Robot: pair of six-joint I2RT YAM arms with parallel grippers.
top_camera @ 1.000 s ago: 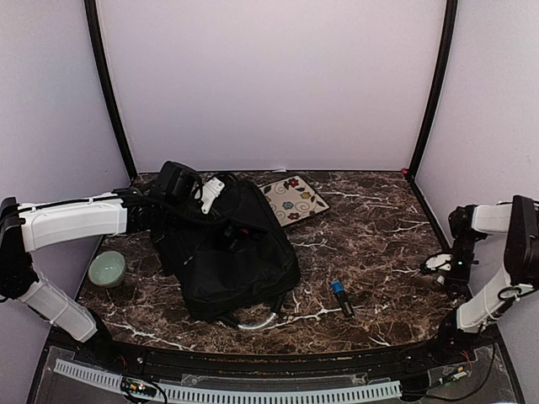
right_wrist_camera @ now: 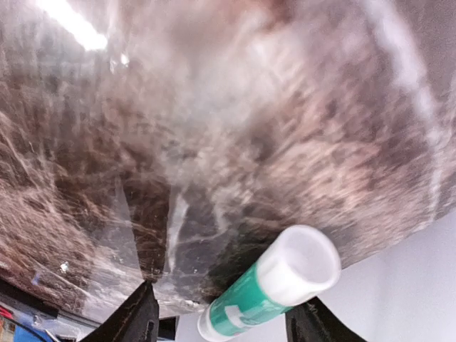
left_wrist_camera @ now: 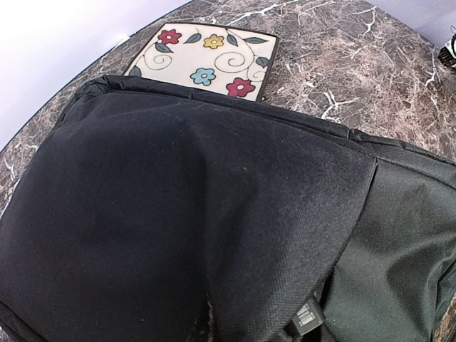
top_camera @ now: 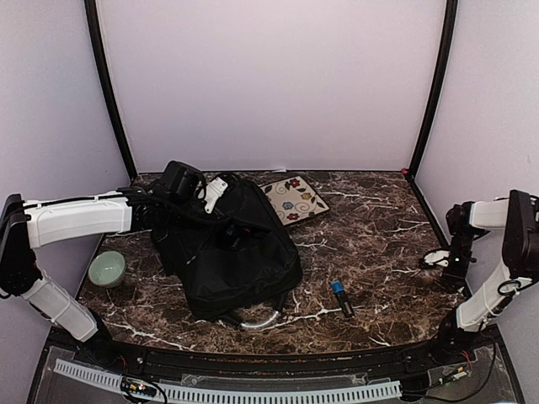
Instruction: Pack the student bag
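Observation:
The black bag (top_camera: 244, 269) lies at the left-centre of the table, its opening partly visible. My left gripper (top_camera: 222, 220) is over the opening, shut on a fold of the bag's fabric; its fingers are hidden under cloth in the left wrist view, where the bag's black flap (left_wrist_camera: 142, 206) fills most of the frame. Near the right table edge, my right gripper stands part open, its fingers apart. A green and white cylinder (right_wrist_camera: 246, 299) shows between them, overlapping the right finger; whether it touches is unclear. A dark marker-like item with a blue end (top_camera: 341, 296) lies right of the bag.
A flower-patterned board (top_camera: 295, 200) lies behind the bag, partly covered by it. A pale green bowl (top_camera: 107, 269) sits at the left edge. The table's centre right is clear. A side wall (top_camera: 493, 126) stands close to the right arm.
The right gripper shifted slightly near the right edge. The left arm and the bag's front have moved only very slightly.

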